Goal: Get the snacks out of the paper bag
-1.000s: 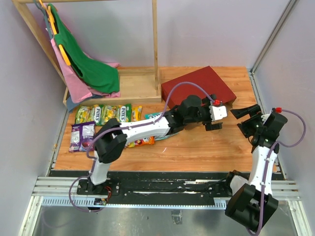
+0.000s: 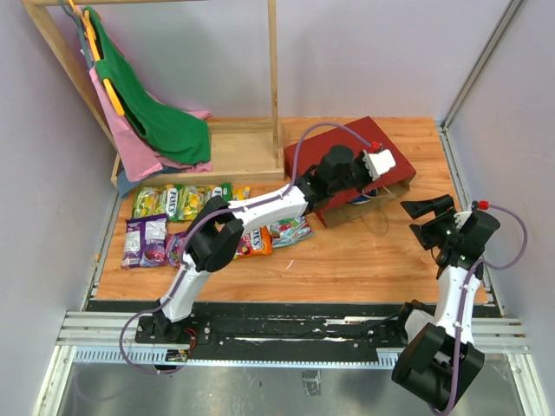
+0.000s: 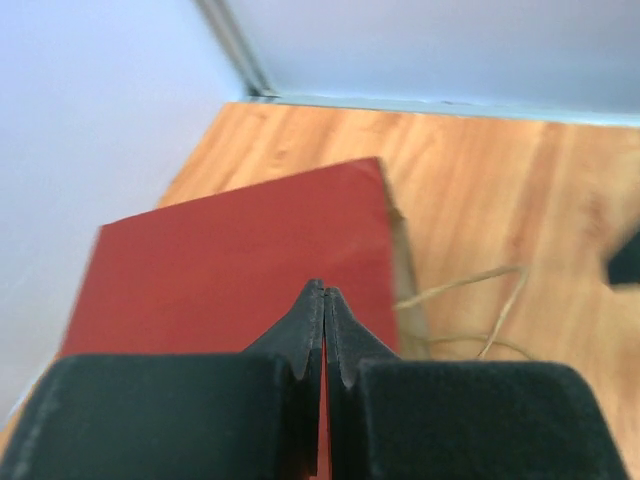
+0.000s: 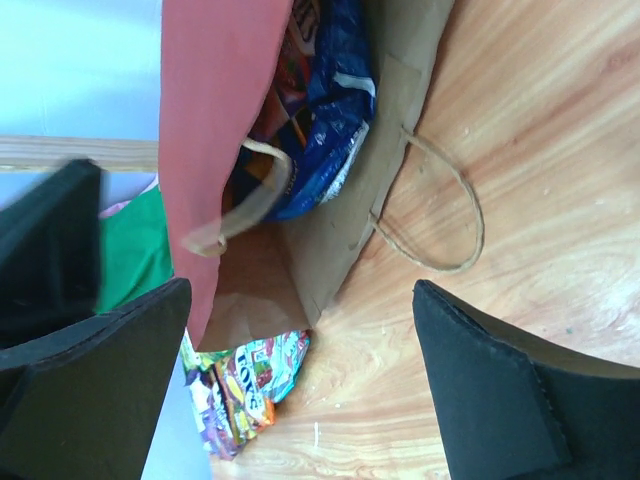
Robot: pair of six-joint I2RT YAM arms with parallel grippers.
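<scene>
A red paper bag (image 2: 334, 139) lies on its side at the back right, its open end facing front; in the right wrist view blue snack packs (image 4: 330, 120) show inside, with handle cords beside them. My left gripper is over the bag, shut, nothing visible between its fingers. My right gripper (image 2: 429, 217) stands open at the right, facing the bag opening, nothing between its fingers.
Several snack packs (image 2: 152, 238) lie in rows at the left and middle of the table (image 2: 191, 286). A wooden rack (image 2: 234, 147) with hanging cloths stands at the back left. The front right table is clear.
The left arm has moved back over the bag, away from my right gripper. The right gripper has shifted slightly toward the front.
</scene>
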